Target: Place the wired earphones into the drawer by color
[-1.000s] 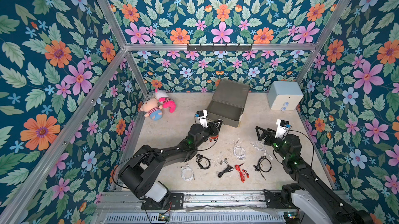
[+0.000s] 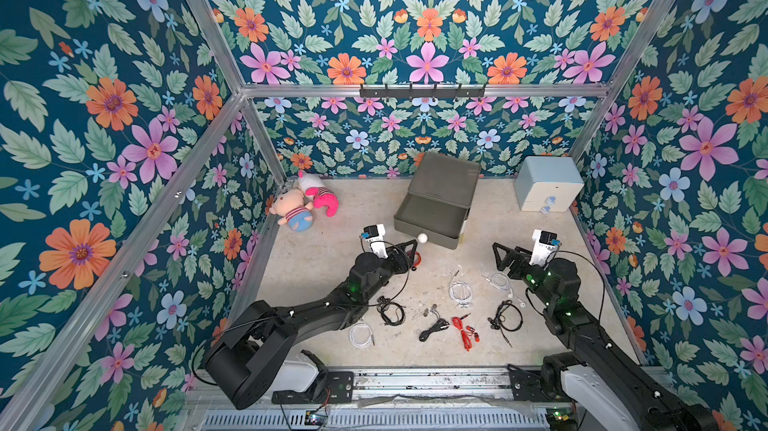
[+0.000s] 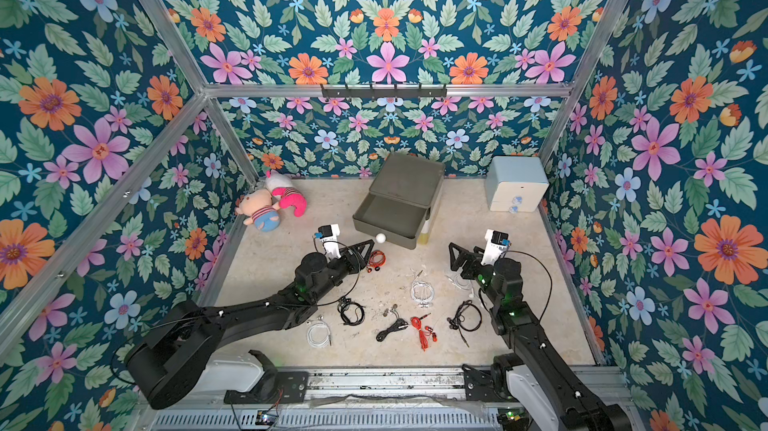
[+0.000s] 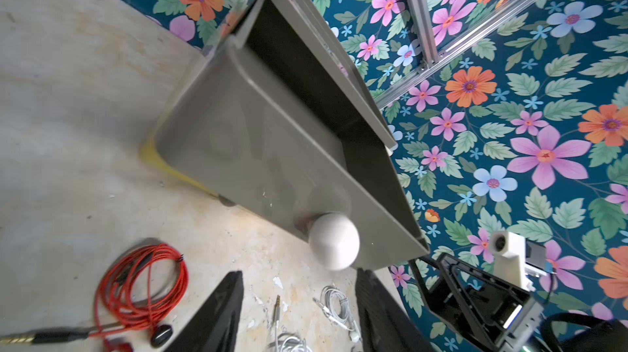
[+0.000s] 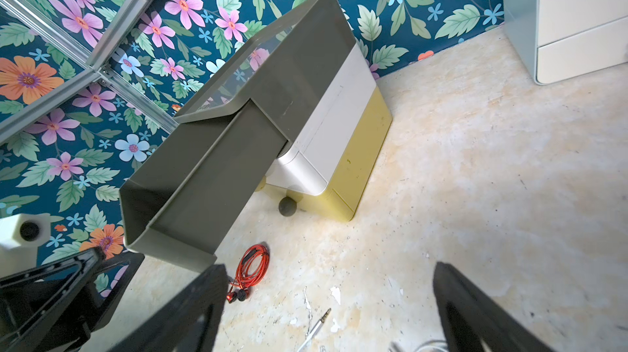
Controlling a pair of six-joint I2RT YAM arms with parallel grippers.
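The grey-green top drawer point(image 5: 229, 175) of the small chest stands pulled out and looks empty. On its front sits a round white knob point(image 4: 333, 241). My left gripper is open just in front of the knob, with nothing between its fingers. Beside it a coiled red earphone point(image 4: 140, 286) lies on the table. Farther forward lie a second red earphone point(image 3: 420, 333), black ones point(image 3: 350, 311) point(image 3: 392, 325) point(image 3: 465, 317) and white ones point(image 3: 318, 335) point(image 3: 421, 293). Over the table's right side my right gripper hangs open and empty, another white earphone point(image 2: 499, 280) near it.
Below the open drawer, the chest has a white tier point(image 5: 333, 123) and a yellow tier point(image 5: 366, 162), both shut. A pale blue cabinet point(image 2: 549, 184) stands at the back right, plush toys point(image 2: 296, 211) at the back left. The table between chest and cabinet is clear.
My left gripper has drawn back to the left, away from the drawer front, uncovering the white knob. The drawer sits slightly farther out than before. The right arm has stayed still.
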